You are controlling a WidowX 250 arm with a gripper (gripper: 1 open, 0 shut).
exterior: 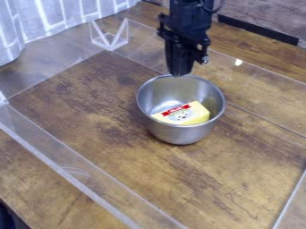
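A metal bowl (180, 130) stands on the wooden table (84, 152), right of centre. Inside it lies a yellow box (191, 114) with a red label and a white printed face. My black gripper (184, 69) hangs above the bowl's back rim, apart from the box. Whether its fingers are open or shut is hard to make out.
A clear plastic piece (107, 34) is at the back left. Transparent strips run along the table's left and right sides. The wood left of the bowl and in front of it is clear.
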